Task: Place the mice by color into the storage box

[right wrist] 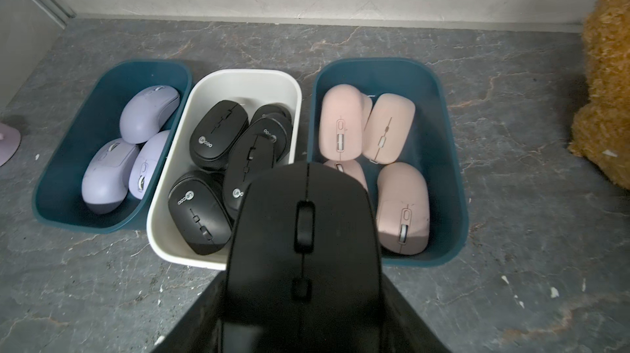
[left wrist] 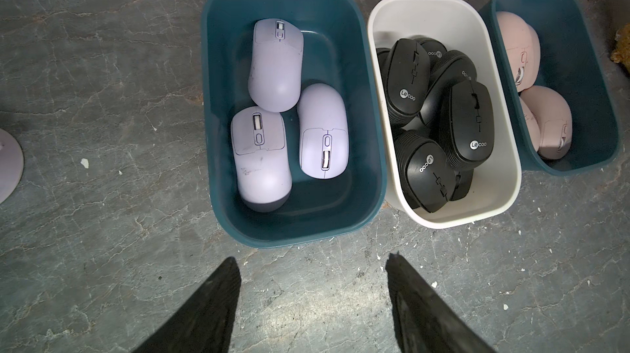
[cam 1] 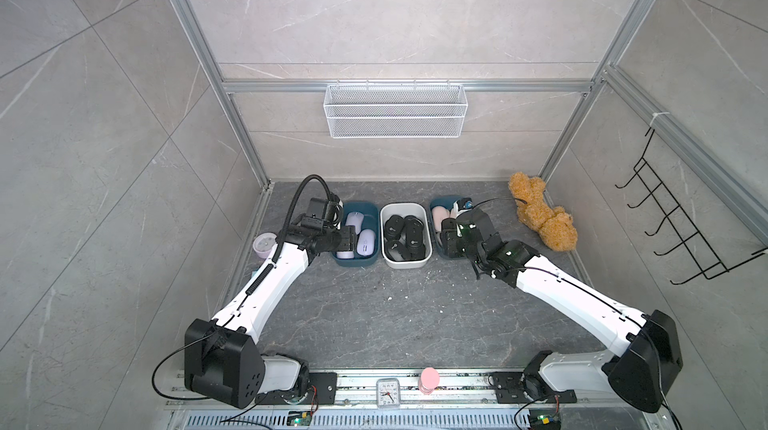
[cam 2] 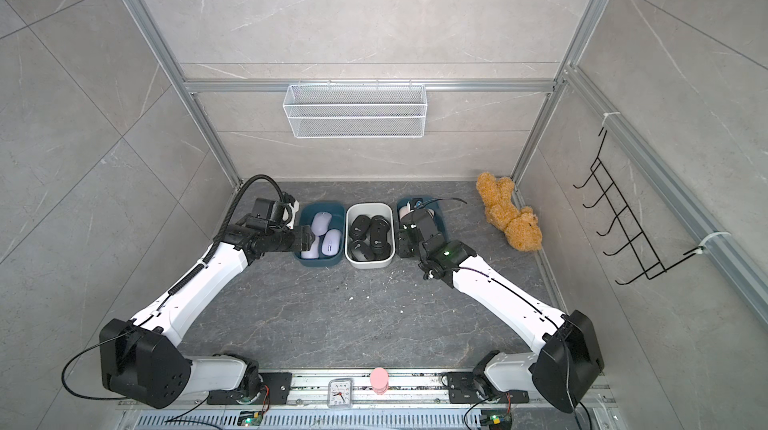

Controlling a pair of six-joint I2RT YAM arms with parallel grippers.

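My right gripper is shut on a black mouse [right wrist: 302,235], lifted in front of the bins, filling the lower middle of the right wrist view. My left gripper hangs open and empty over the near side of the left teal bin [left wrist: 223,221], which holds three lavender mice [left wrist: 275,57]. The white middle bin [left wrist: 446,221] holds several black mice [left wrist: 472,123]. The right teal bin [right wrist: 452,182] holds several pink mice [right wrist: 400,202].
An orange plush bear [cam 1: 544,214] lies at the back right. A lilac round object [cam 1: 264,244] sits left of the bins. A wire basket [cam 1: 395,110] hangs on the back wall. The counter in front of the bins is clear.
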